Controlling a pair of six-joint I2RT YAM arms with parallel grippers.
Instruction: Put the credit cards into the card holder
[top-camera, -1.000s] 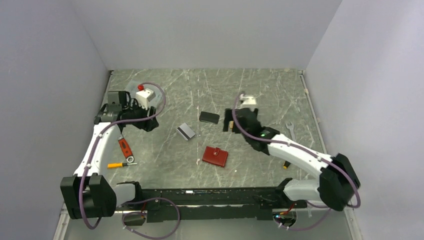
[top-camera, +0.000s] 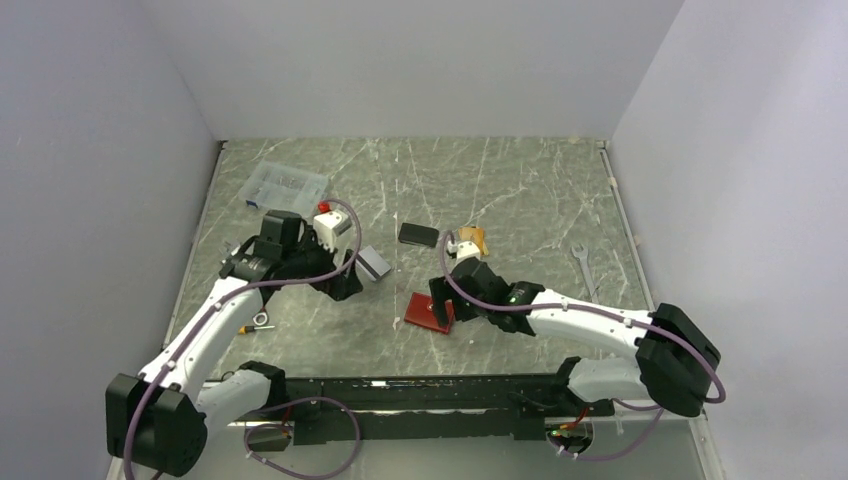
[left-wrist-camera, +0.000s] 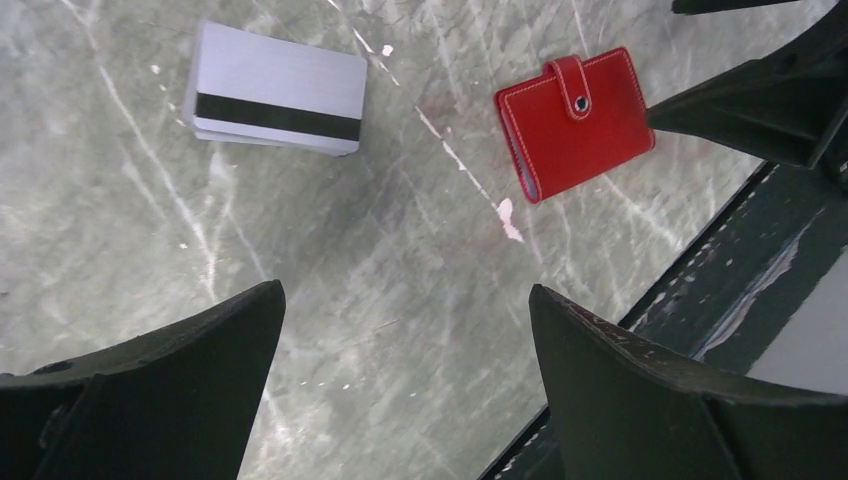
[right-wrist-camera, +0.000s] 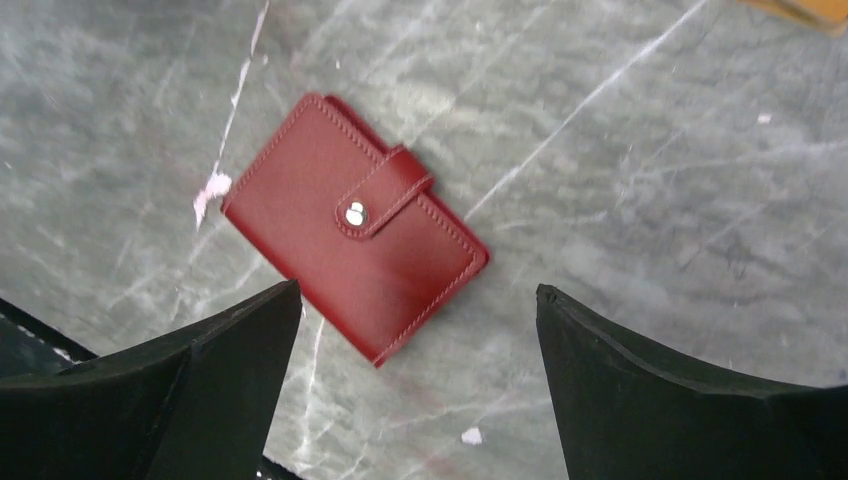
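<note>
A stack of silver cards (left-wrist-camera: 275, 75) with a black stripe lies on the marble table; in the top view the cards (top-camera: 372, 262) sit just right of my left gripper (top-camera: 345, 275). The red leather holder (right-wrist-camera: 350, 230), snapped shut with a strap, lies at the front centre, below my right gripper (top-camera: 445, 305). In the left wrist view the holder (left-wrist-camera: 575, 125) is right of the cards. Both grippers are open, with nothing between their fingers.
A black rectangular item (top-camera: 418, 234) and an orange item (top-camera: 472, 236) lie behind. A clear box (top-camera: 283, 185) is back left, a wrench (top-camera: 584, 265) right, a screwdriver (top-camera: 250, 330) front left. The back middle is clear.
My left gripper has moved right and toward the front, nearer the cards. My right gripper has moved left and forward to above the red holder.
</note>
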